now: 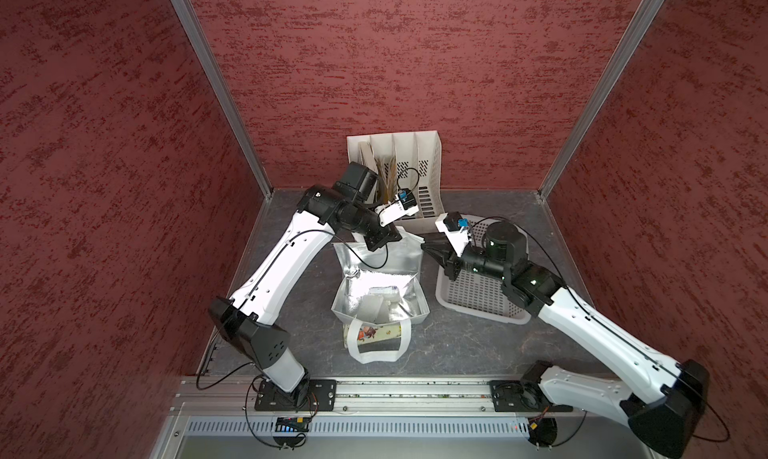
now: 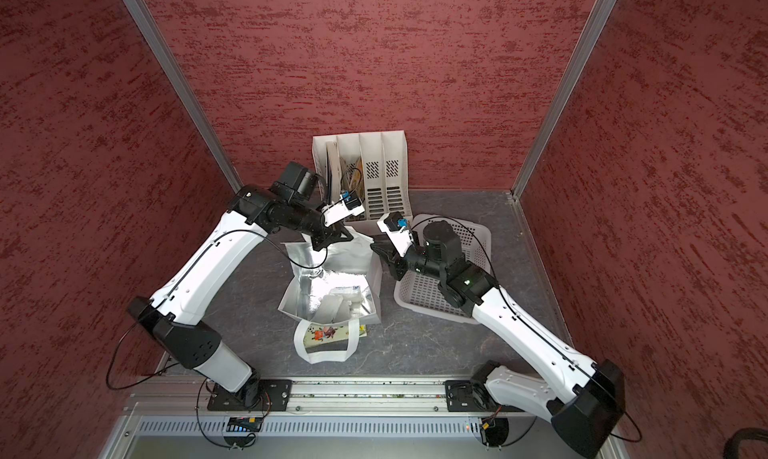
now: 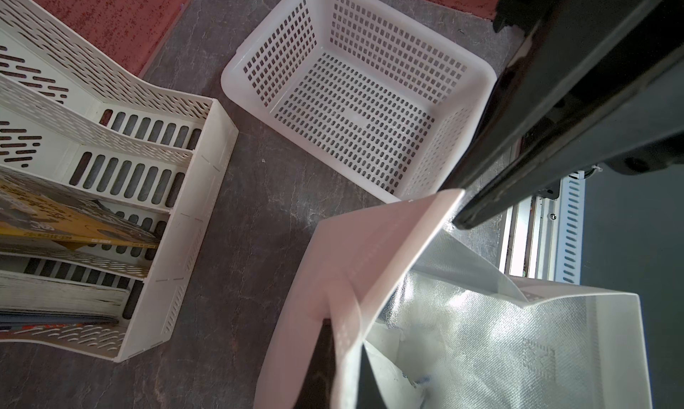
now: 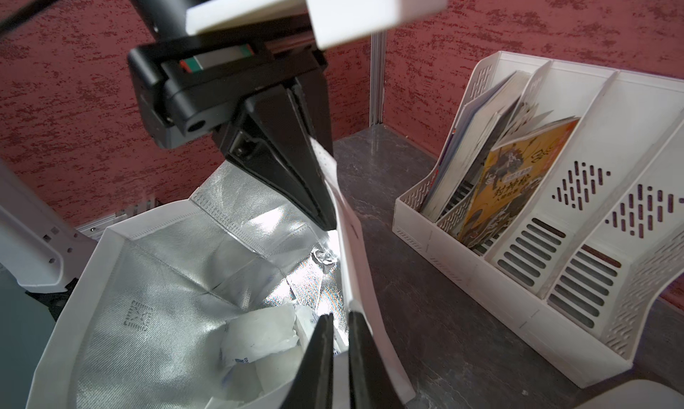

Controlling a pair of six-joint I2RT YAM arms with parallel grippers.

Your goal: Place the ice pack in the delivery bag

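Observation:
The silver-lined delivery bag (image 1: 421, 307) stands with its lid raised at the back. Inside lie white packs (image 4: 260, 330), which look like the ice pack; a smaller white item (image 1: 384, 291) is beside them. My left gripper is shut on the upper edge of the lid flap (image 3: 377, 245), with the flap's thin sheet between its fingers. At the flap's right corner, my right gripper is shut on the edge; white material shows between its dark fingers. In the top left view, the right gripper's tips meet the corner closely.
A white perforated basket (image 1: 512, 319) stands empty to the right, under the right arm. Behind the bag is a white divided rack (image 4: 441, 252) holding several booklets. The bag's white handle (image 1: 404, 348) lies over a patterned item (image 1: 376, 333) in front.

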